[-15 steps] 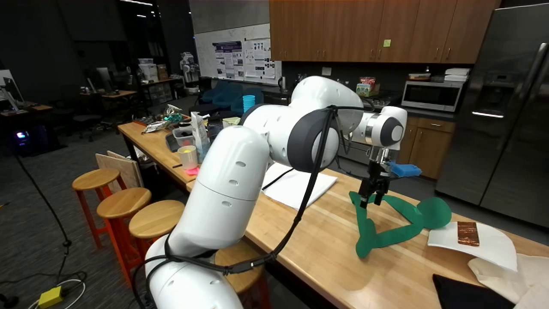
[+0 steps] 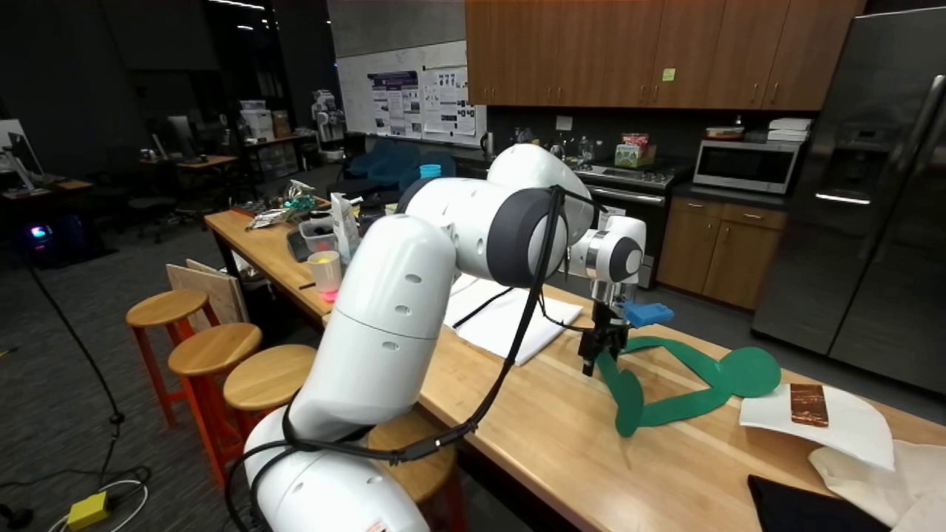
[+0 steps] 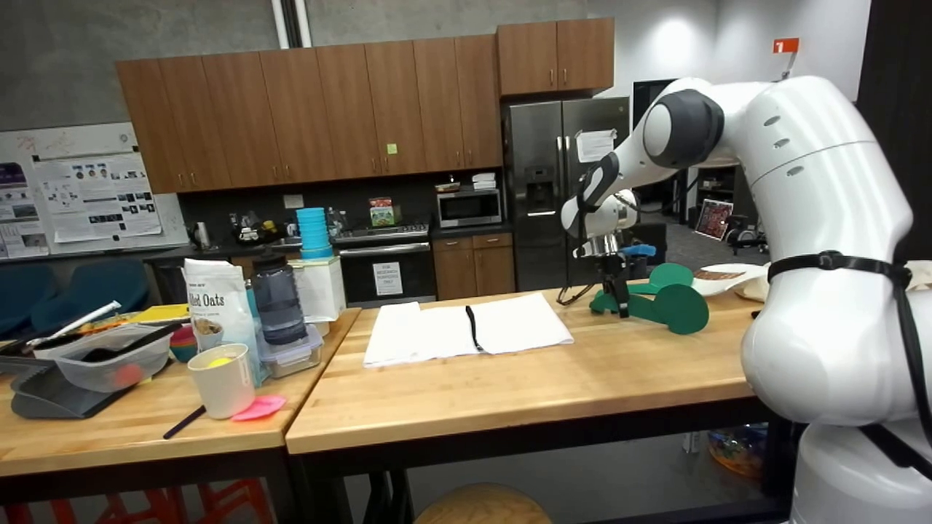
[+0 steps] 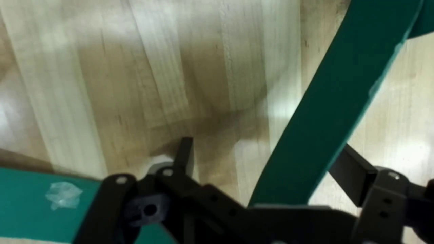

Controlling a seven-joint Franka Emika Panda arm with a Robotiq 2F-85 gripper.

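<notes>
A dark green paper or cloth piece [image 2: 678, 412], made of joined strips with rounded ends, lies on the wooden table and encloses a bare patch of wood. My gripper is open, low over the piece's left corner. One green strip [image 4: 325, 109] runs between the spread fingers, nearer the right one, and neither finger appears closed on it. Another green strip [image 4: 28, 203], with a clear tape patch, passes under the left finger. In exterior view 2 the gripper hides part of the green piece [image 3: 681, 308].
White sheets [image 3: 437, 336] with a black strap lie left of the gripper. To the right are a curved white piece with a copper patch [image 2: 808, 405], beige cloth [image 2: 887, 479] and a black flat item [image 2: 802, 510]. The front of the table is bare.
The arm has moved left and lower, to the green piece's left corner. That corner's strip looks shifted slightly, and the strip's far end is now hidden by the gripper.
</notes>
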